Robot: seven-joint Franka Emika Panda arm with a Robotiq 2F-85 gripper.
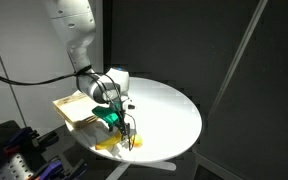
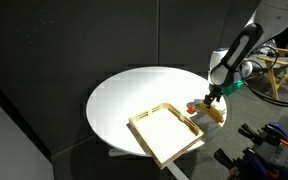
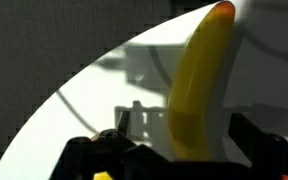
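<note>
A long yellow banana-like object (image 3: 192, 95) with a reddish-brown tip lies on the white table. In the wrist view it runs lengthwise between the spread fingers of my gripper, which is open, with clear space on both sides. Exterior view 1 has the gripper (image 1: 122, 131) low over the near edge of the table, close to the yellow pieces (image 1: 134, 142). Exterior view 2 shows it (image 2: 208, 101) above a yellow object (image 2: 215, 113). Part of another yellow thing (image 3: 103, 176) shows by the left finger.
A shallow light-brown box (image 2: 166, 132) stands on the round white table (image 2: 134, 95). A small red object (image 2: 190, 109) lies between the box and the gripper. The far part of the table is bare. The table's curved edge is close to the banana-like object.
</note>
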